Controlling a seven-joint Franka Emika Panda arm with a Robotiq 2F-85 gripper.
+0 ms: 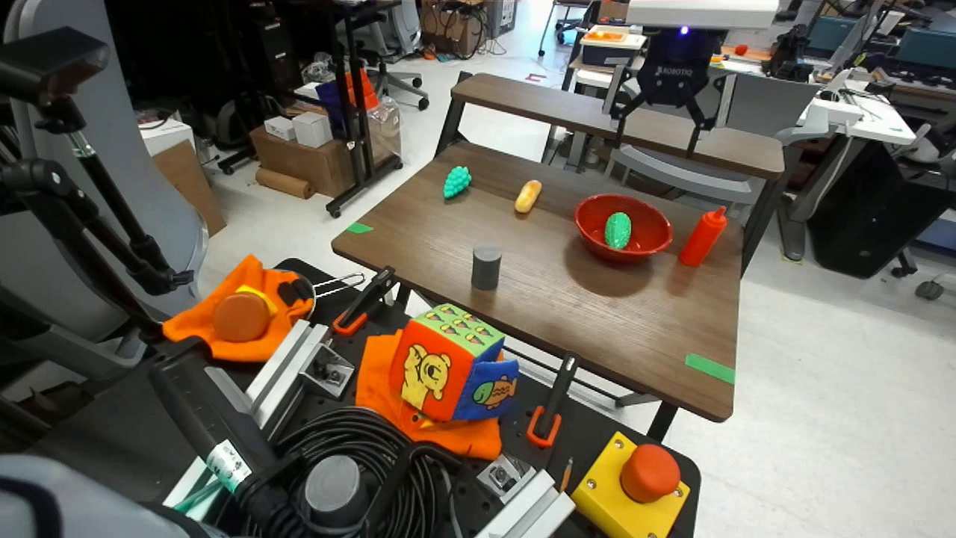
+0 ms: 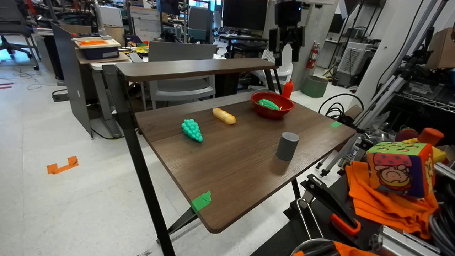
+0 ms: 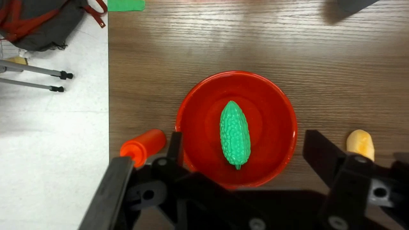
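Above the table hangs my gripper [image 1: 656, 143], its fingers spread wide and empty. In the wrist view the open fingers [image 3: 176, 147] frame a red bowl [image 3: 274, 161] lying lower down. Inside the bowl rests a green bumpy bitter melon [image 3: 235, 134], apart from my fingers. A red squeeze bottle [image 1: 703, 237] stands upright beside the bowl. On the other side lies a yellow-brown bread-like piece [image 2: 224, 115], and farther off a teal bunch of grapes [image 2: 192, 129]. A dark grey cylinder [image 1: 485, 268] stands near the table's front edge.
A raised wooden shelf [image 1: 556, 104] runs along the back of the table [image 1: 556, 287]. Green tape marks [image 1: 709, 368] sit near the table's corners. Clear tabletop lies between the cylinder and the bowl.
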